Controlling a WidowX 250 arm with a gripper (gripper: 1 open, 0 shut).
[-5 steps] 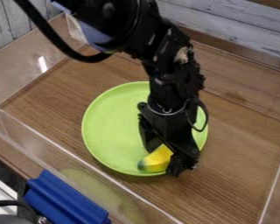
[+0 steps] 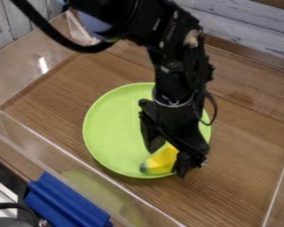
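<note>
A green plate [image 2: 109, 126] lies on the wooden surface in the middle of the view. On its front right part rests a yellow object [image 2: 159, 161], partly hidden by the gripper. The black gripper [image 2: 174, 151] is low over the plate, its fingers around and just above the yellow object. It stands open, and whether the fingers touch the object cannot be made out.
A blue ridged piece [image 2: 67, 202] sits outside the clear wall at the lower left. The wooden floor [image 2: 240, 164] is bare to the right of the plate and at the back left. A pale plank wall is behind.
The gripper and arm have shifted very slightly, a little upward. The plate and yellow object lie where they were.
</note>
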